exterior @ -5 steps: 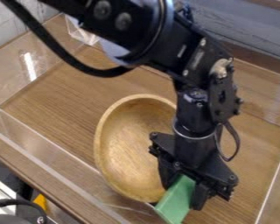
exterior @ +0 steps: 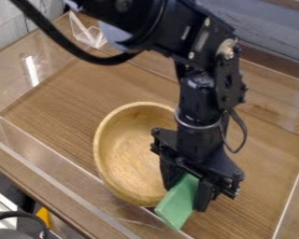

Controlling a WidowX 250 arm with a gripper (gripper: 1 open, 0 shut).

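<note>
My black gripper (exterior: 190, 182) is shut on a green block (exterior: 176, 204) just right of a round wooden bowl (exterior: 124, 140), over its right rim. The block is tilted, its lower part showing below the fingers. The gripper hides part of the bowl.
The wooden table (exterior: 59, 103) has clear room left of the bowl and to the right of the arm. Clear walls edge it at front left and right. A clear plastic stand is at the back left.
My gripper and the green block have moved up and slightly left in the view since about a second ago.
</note>
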